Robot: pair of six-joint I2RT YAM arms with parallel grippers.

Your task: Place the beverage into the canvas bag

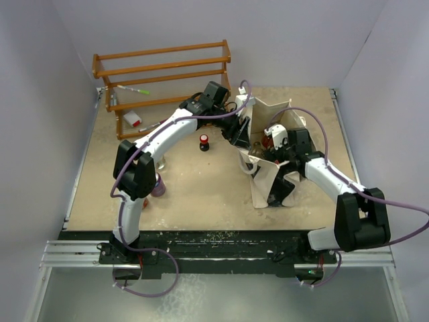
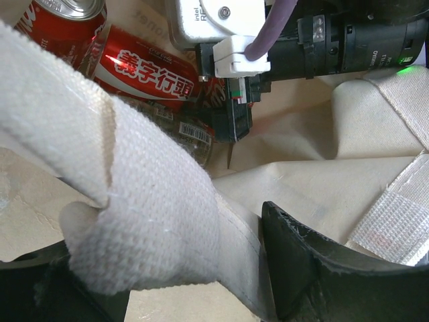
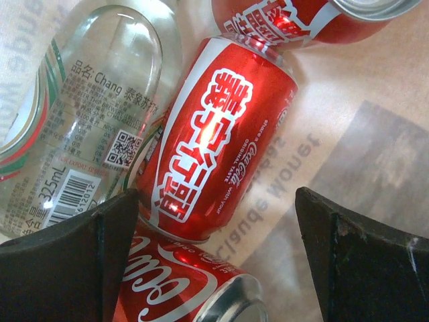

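The canvas bag (image 1: pixel 265 184) stands at the right of the table, holding red Coca-Cola cans (image 3: pixel 208 137) and a clear bottle (image 3: pixel 87 121). My left gripper (image 1: pixel 240 134) is at the bag's left rim, with canvas (image 2: pixel 154 201) between its fingers in the left wrist view; whether it grips firmly is unclear. My right gripper is inside the bag, open, its fingers over the cans beside the bottle, holding nothing.
A small red-capped bottle (image 1: pixel 204 142) and a purple can (image 1: pixel 158 188) stand on the table. A wooden rack (image 1: pixel 161 70) is at the back left. The front middle of the table is clear.
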